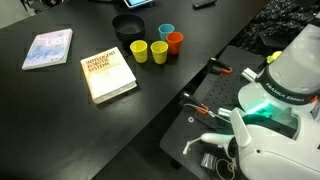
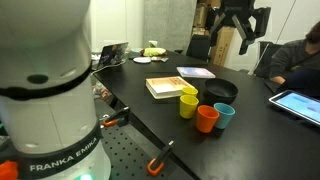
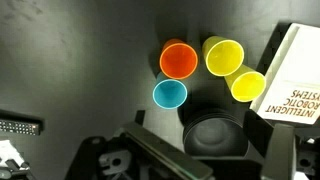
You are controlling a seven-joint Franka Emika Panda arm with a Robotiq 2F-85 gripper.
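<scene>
Two yellow cups (image 3: 223,57) (image 3: 245,84) stand close together on the dark table. Beside them are an orange cup (image 3: 179,60) and a light blue cup (image 3: 170,94), close to each other. A black bowl (image 3: 215,137) sits near the cups, partly covered by the gripper in the wrist view. My gripper is above the table, its dark fingers spread wide with nothing visible between them. In exterior view 2 it hangs high over the table, well clear of the bowl (image 2: 217,91) and cups. Exterior view 1 leaves the gripper out of frame.
A thick white book (image 1: 108,76) with lettering lies beside the yellow cups. Farther off is a pale book (image 1: 48,48). A tablet (image 2: 297,105) rests near the table's far side, and a person (image 2: 297,62) sits beyond it. Bare table (image 1: 60,125) stretches past the books.
</scene>
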